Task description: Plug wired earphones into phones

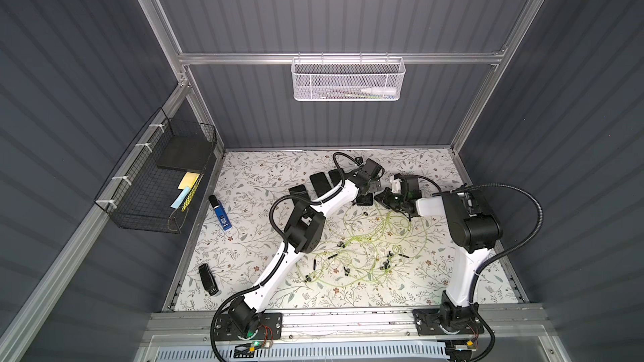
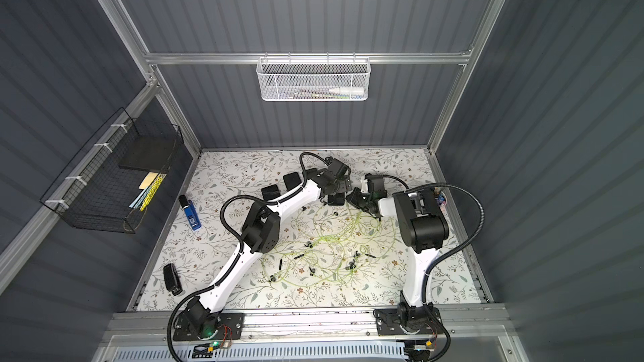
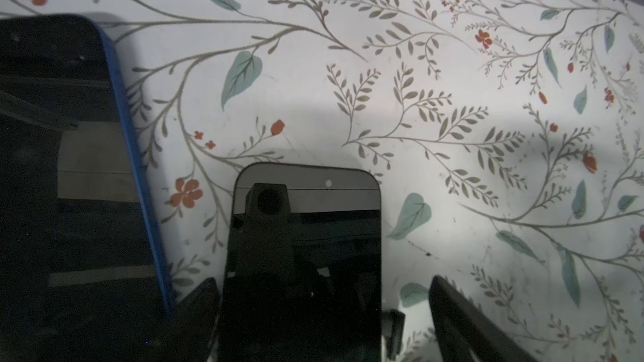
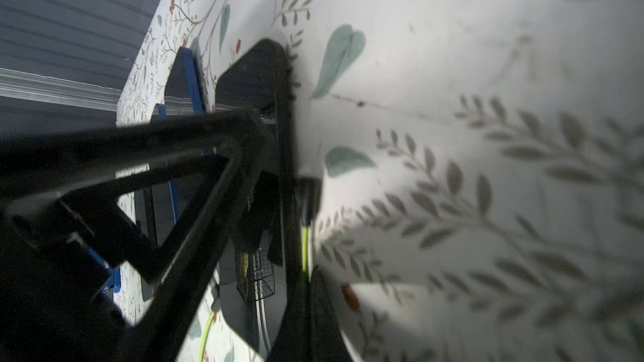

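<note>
Dark phones lie in a row at the back middle. My left gripper is over the rightmost phone; in the left wrist view its fingers stand apart on either side of that phone, not visibly touching it. A blue-edged phone lies to its left. My right gripper is low at that phone's right side, its fingertips together. Just beyond them a black plug with a green cable stands against the phone's edge; whether it is inserted, I cannot tell. Green earphone cables lie tangled in front.
A blue cylinder and a black object lie on the left. A black wire basket hangs on the left wall, a white one on the back. The back right table is clear.
</note>
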